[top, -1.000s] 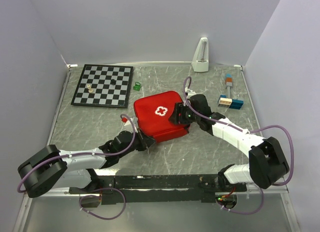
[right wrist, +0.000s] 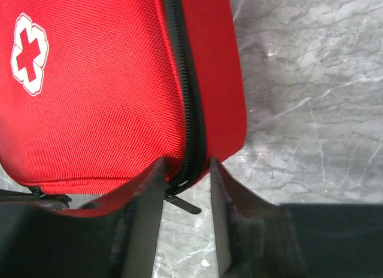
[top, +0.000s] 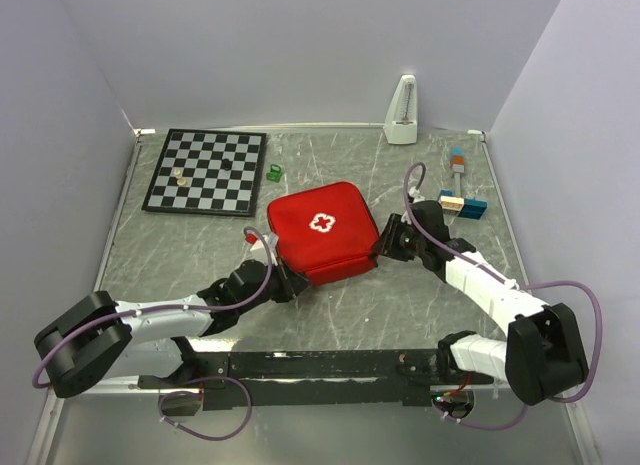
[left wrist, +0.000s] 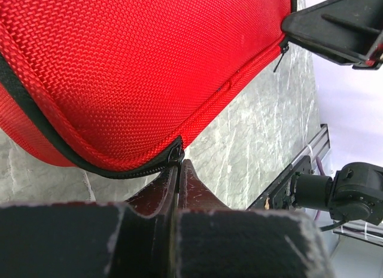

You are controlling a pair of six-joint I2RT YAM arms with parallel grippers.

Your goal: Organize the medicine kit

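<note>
A red medicine bag (top: 322, 225) with a white cross emblem lies closed near the table's middle, slightly turned. At its front left corner my left gripper (top: 301, 285) is shut. In the left wrist view its fingertips meet at the end of the black zipper (left wrist: 149, 165); whether the small pull is pinched between them is hidden. My right gripper is part open at the front right corner. Its fingers stand either side of the zipper's bend, low against the bag, and a black pull tab (right wrist: 184, 204) sticks out in the gap between them.
A chessboard (top: 207, 172) lies at the back left, with a small green object (top: 274, 172) beside it. The white metronome (top: 402, 113) stands at the back. Blue and wooden pieces (top: 463, 204) lie at right, behind the right arm. Bare table lies in front of the bag.
My right gripper has moved from over the bag's right part to its front right corner. The left gripper and the bag have hardly moved.
</note>
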